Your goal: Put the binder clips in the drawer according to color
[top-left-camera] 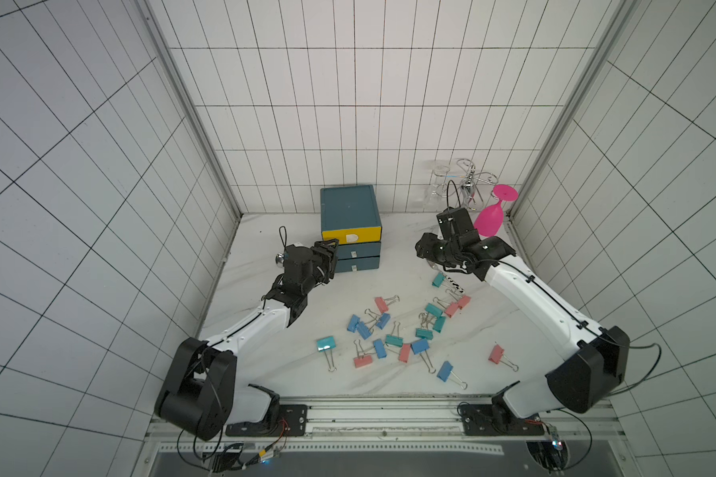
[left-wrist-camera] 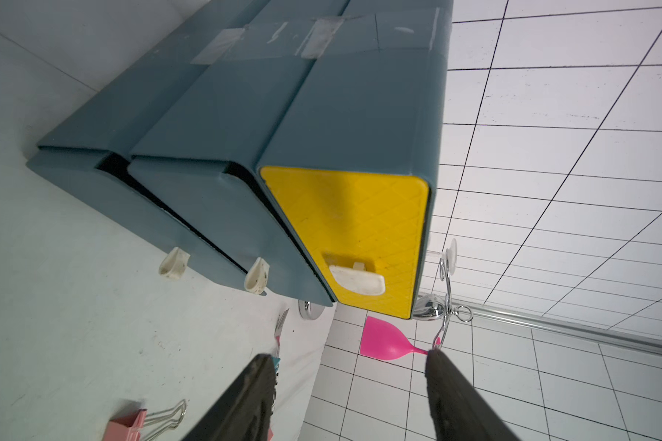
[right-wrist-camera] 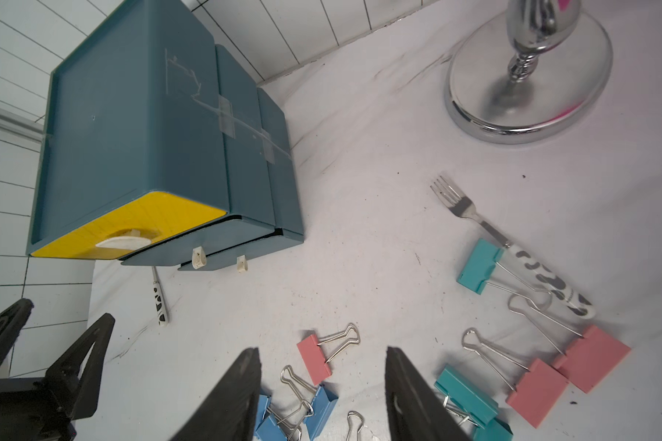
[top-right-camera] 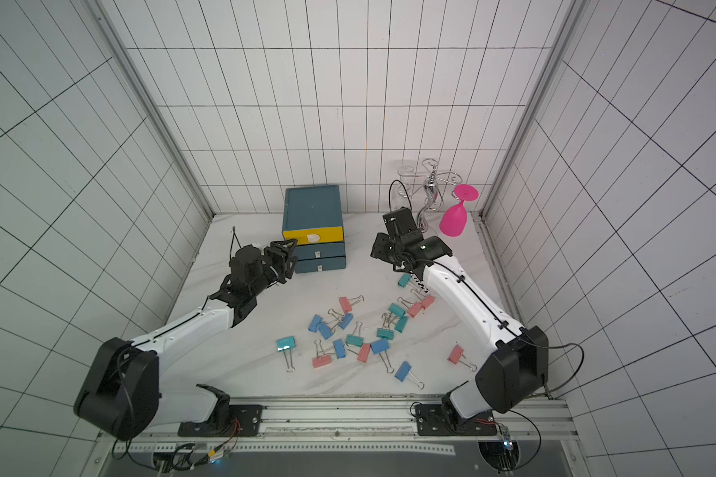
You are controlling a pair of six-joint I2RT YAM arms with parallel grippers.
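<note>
The drawer unit [top-left-camera: 351, 205] is dark blue-grey. Its top drawer front [left-wrist-camera: 345, 220] is yellow with a white handle; below sit two blue-grey drawers with thin dark gaps at their edges. No drawer stands pulled out. My left gripper [top-left-camera: 330, 259] is just left of the drawer fronts, its fingers [left-wrist-camera: 246, 400] apart and nothing between them. My right gripper [top-left-camera: 421, 248] hangs over the table right of the unit, fingers [right-wrist-camera: 235, 389] apart and empty. Blue clips [top-left-camera: 420, 346], teal clips [top-left-camera: 326, 343] and red clips [top-left-camera: 496, 353] lie scattered across the table's front half.
A metal stand with a round base [right-wrist-camera: 529, 88] and a pink goblet [top-left-camera: 489, 220] occupy the back right. Beside a teal clip lies a fork [right-wrist-camera: 507, 246]. A patterned cutlery handle [right-wrist-camera: 159, 297] shows left of the unit. Bare table [top-left-camera: 405, 274] lies between the unit and the fork.
</note>
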